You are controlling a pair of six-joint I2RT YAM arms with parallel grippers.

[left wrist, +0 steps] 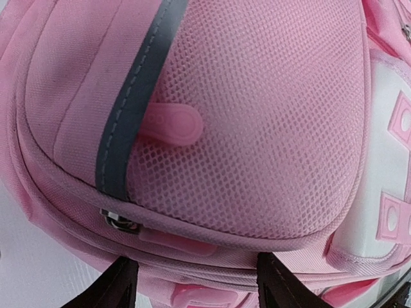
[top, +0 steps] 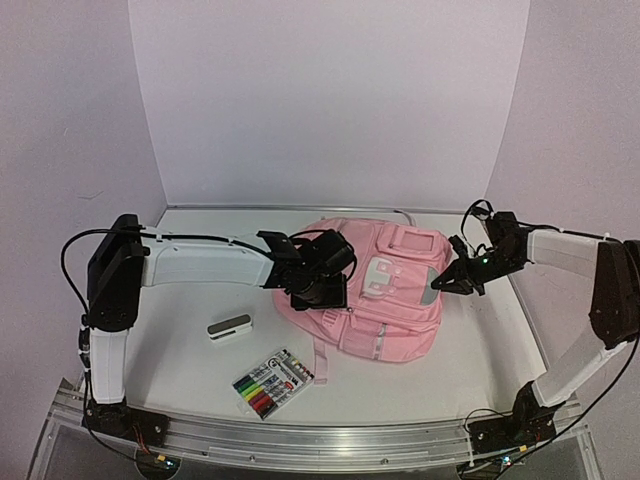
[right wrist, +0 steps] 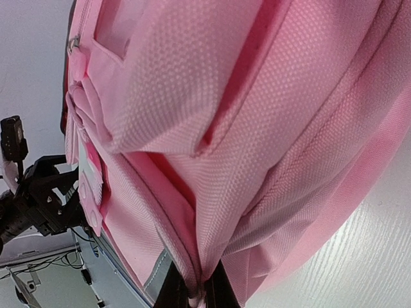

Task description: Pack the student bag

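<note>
The pink backpack (top: 400,320) lies across the table, its pockets facing up. Over its left part, my left gripper (top: 330,302) reaches down. In the left wrist view the fingers (left wrist: 121,282) stand wide apart near the zipper seam, and a pink zipper pull (left wrist: 176,242) with a metal slider (left wrist: 119,221) lies just above the gap. At the bag's right edge, my right gripper is shut on a gathered fold of the bag's fabric (right wrist: 212,212). A marker set (top: 273,384) and a grey-and-white case (top: 230,326) lie outside the bag.
A bag strap (top: 320,362) trails onto the table beside the markers. Bare white table (top: 185,370) lies at the left and front, with a metal rail (top: 330,433) along the front edge. Walls close off the back and both sides.
</note>
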